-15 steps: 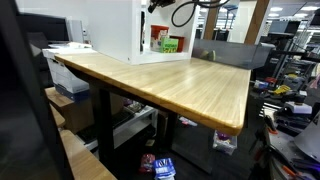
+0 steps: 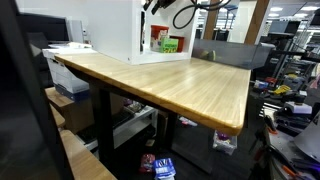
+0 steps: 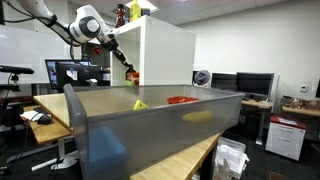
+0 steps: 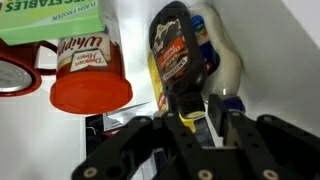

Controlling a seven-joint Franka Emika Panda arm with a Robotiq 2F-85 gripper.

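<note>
In the wrist view a dark, rounded black item (image 4: 178,45) lies in the middle, beside a pale bottle (image 4: 228,62). Left of it stand a jar with a red lid (image 4: 90,92), a red mug (image 4: 15,75) and a green box (image 4: 50,18). My gripper (image 3: 130,74) points down beside the white shelf in exterior view 2. The dark gripper parts at the bottom right of the wrist view reach close to the black item. Whether they touch it, or how far apart the fingers stand, is unclear.
The white shelf unit (image 3: 165,50) rises close to the arm, with several items on top. A grey bin (image 3: 150,135) stands in front, holding a red item (image 3: 182,100). Much of the wooden table (image 2: 195,88) is bare.
In exterior view 1 the arm is almost where it was a second ago, by the shelf. The table and the items by the shelf look the same.
</note>
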